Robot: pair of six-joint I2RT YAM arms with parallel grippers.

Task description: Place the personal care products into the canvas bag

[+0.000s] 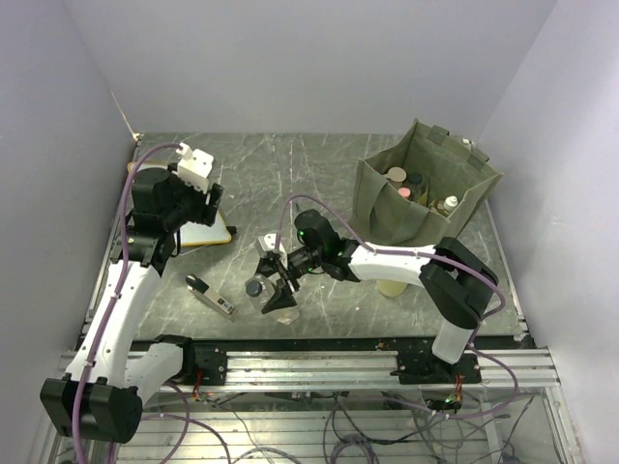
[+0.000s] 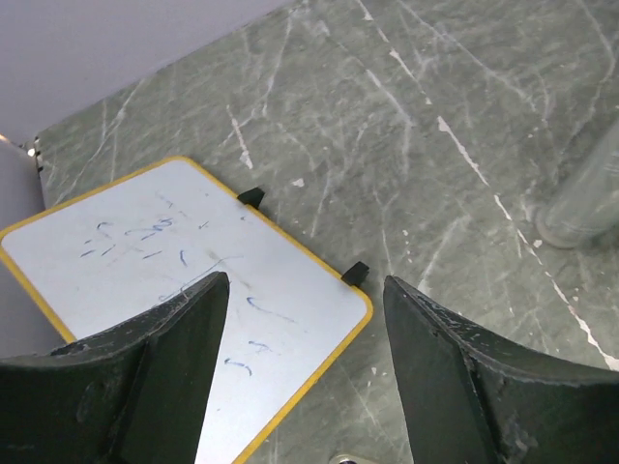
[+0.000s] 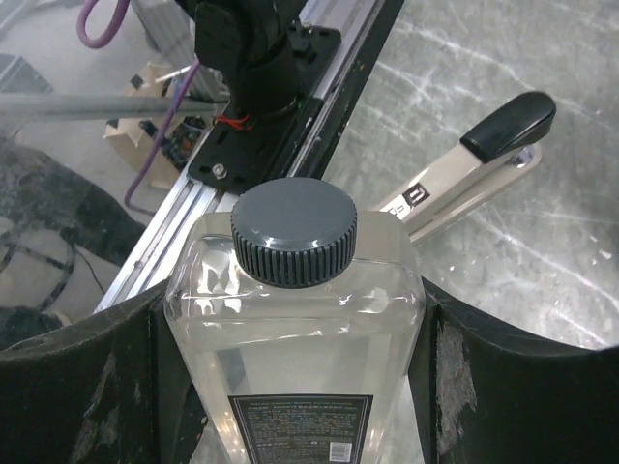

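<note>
A clear bottle with a dark cap [image 3: 295,329] is between the fingers of my right gripper [image 1: 269,290], low at the front centre of the table; whether they press on it is hard to tell. My left gripper [image 1: 197,193] hangs over the white board at the left, open and empty. The canvas bag [image 1: 397,220] at the back right holds several bottles and jars [image 1: 395,178]. A pale yellow bottle [image 1: 392,288] is mostly hidden under the right arm.
A stapler [image 1: 211,298] lies at the front left. The white board with yellow edge [image 2: 280,319] lies at the back left. Near the back middle of the table is a clear plastic container.
</note>
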